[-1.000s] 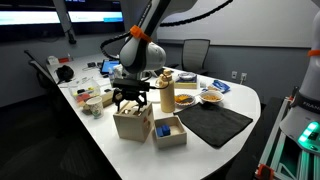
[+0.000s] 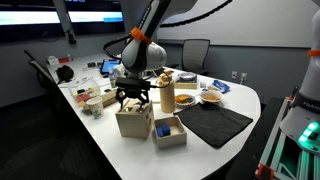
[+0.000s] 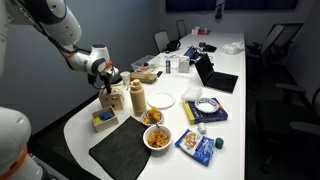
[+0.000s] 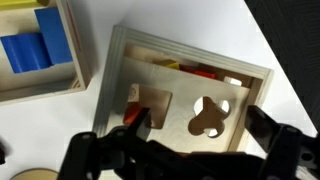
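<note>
A light wooden box (image 4: 180, 80) lies below the camera in the wrist view. Its top panel has cut-out holes, and red and yellow pieces show along a gap at one edge. My gripper is open over this panel, with the dark fingers wide apart. Exterior view 1 has the box (image 2: 132, 124) on the white table and the gripper (image 2: 133, 97) right at its top. Whether the fingertips touch the panel, I cannot tell. A red shape shows at the square hole; whether it is a loose piece is unclear.
Close beside the box is a small wooden tray (image 2: 171, 143) holding blue and yellow blocks. A dark mat (image 2: 218, 124) covers the table to the right. Behind stand a tall tan bottle (image 2: 167, 92), a mug (image 2: 95, 107) and bowls (image 2: 210, 97). The front table area is clear.
</note>
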